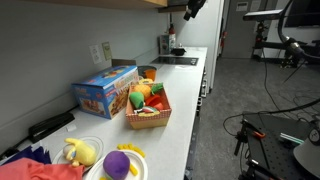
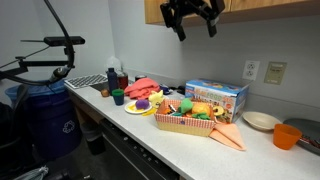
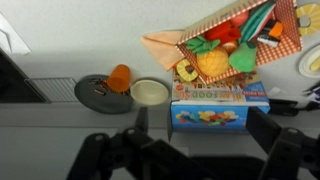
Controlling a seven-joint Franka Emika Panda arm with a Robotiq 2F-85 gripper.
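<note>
High above the counter, my gripper (image 2: 197, 32) stands open, its two fingers wide apart with nothing between them. In the wrist view a basket (image 3: 284, 52) of toy produce lies beyond the fingers, well below. It has a red-and-white checked lining, and an orange fruit (image 3: 212, 62) and a green pepper (image 3: 243, 57) show in it. Next to it is a blue picture box (image 3: 210, 117), partly under the view of my gripper. An orange cup (image 3: 119, 78) and a pale bowl (image 3: 150, 93) sit to one side.
Plates with a yellow toy (image 1: 80, 151) and a purple one (image 1: 116, 164) stand at the near end of the counter (image 1: 178, 128). A dark pan (image 3: 95, 94) lies near the cup. A wooden shelf (image 2: 265, 10) overhangs the back. The counter's front strip is mostly clear.
</note>
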